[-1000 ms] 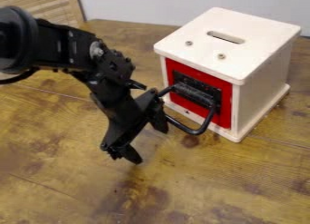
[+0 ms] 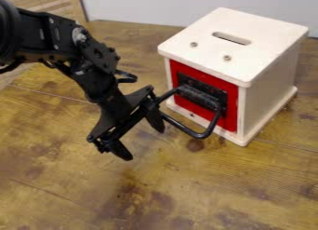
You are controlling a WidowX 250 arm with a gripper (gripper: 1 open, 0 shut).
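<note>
A white wooden box (image 2: 267, 89) with a red front panel (image 2: 229, 125) stands at the right, a slot and two knobs on its top. A black looped handle (image 2: 199, 131) sticks out from its dark front fitting. My black gripper (image 2: 137, 141) hangs low over the surface, left of the box, near the handle's left end. I cannot tell clearly whether its fingers are open or shut.
The brown wooden surface is clear in front and at the left. A light panel lies at the back left, behind my arm.
My gripper and arm have moved up and slightly left, away from the lower spot near the surface. The box looks unmoved.
</note>
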